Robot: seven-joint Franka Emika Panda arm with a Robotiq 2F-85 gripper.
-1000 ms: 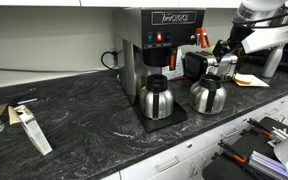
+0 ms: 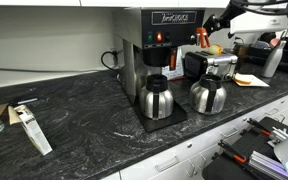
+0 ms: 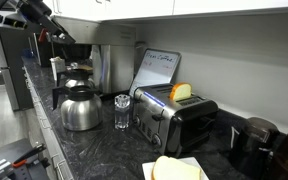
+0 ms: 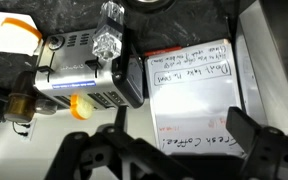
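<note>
High over the counter in the wrist view, my gripper stands open with nothing between its fingers. Below it lies a whiteboard (image 4: 192,95) with handwriting; the other exterior view shows this board (image 3: 156,70) leaning against the wall. Beside it is a silver-and-black toaster (image 3: 169,125), with a bread slice (image 3: 181,91) sticking up from a slot. A clear glass or jar (image 3: 122,108) stands left of the toaster. More bread (image 3: 174,168) rests on white paper in front. In the first exterior view my gripper (image 2: 214,22) is at the upper right, above the toaster (image 2: 210,63).
The coffee machine (image 2: 166,40) has one steel carafe (image 2: 156,98) on its base and another carafe (image 2: 208,96) beside it. A small carton (image 2: 34,130) stands on the left counter. Dark appliances (image 3: 252,145) sit right of the toaster. The left counter is mostly clear.
Between about a second ago and now, the arm has risen, carrying the gripper up and slightly left in the first exterior view. The carafes and toaster look unmoved.
</note>
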